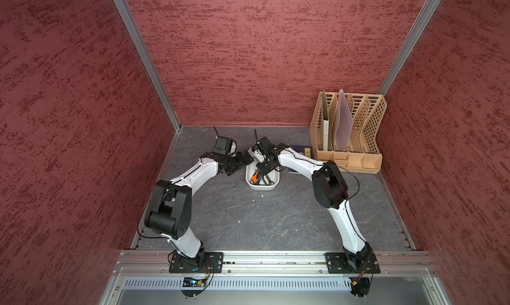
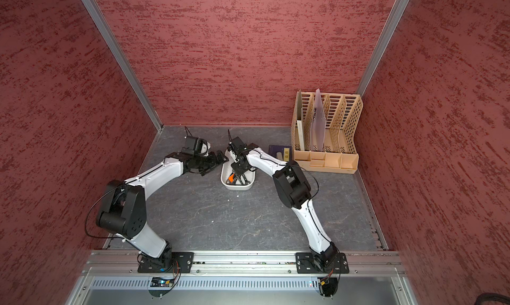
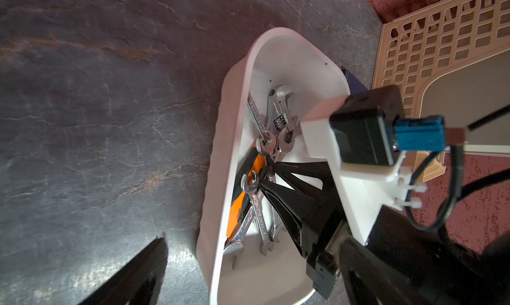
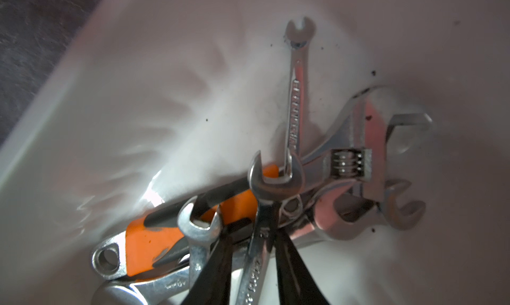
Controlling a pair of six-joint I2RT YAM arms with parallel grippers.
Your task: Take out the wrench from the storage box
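Observation:
Several silver wrenches lie in the white storage box [image 3: 225, 198]. In the right wrist view, one open-ended wrench [image 4: 265, 230] rests over the others, its shaft running down between the fingers of my right gripper. Those dark fingers [image 4: 217, 273] are part open, one on each side of the shaft; whether they touch it cannot be told. In the top left view, my left gripper [image 1: 247, 159] stands at the box's left rim. Its blurred fingers [image 3: 140, 273] are wide apart in the left wrist view, with no object held.
An adjustable wrench [image 4: 366, 145] with an orange-and-black handle [image 4: 154, 241] and a small wrench [image 4: 297, 87] lie close around. A tan file rack [image 1: 350, 135] stands at the back right, with a dark blue item [image 1: 300, 151] beside it. The front table [image 1: 249, 225] is clear.

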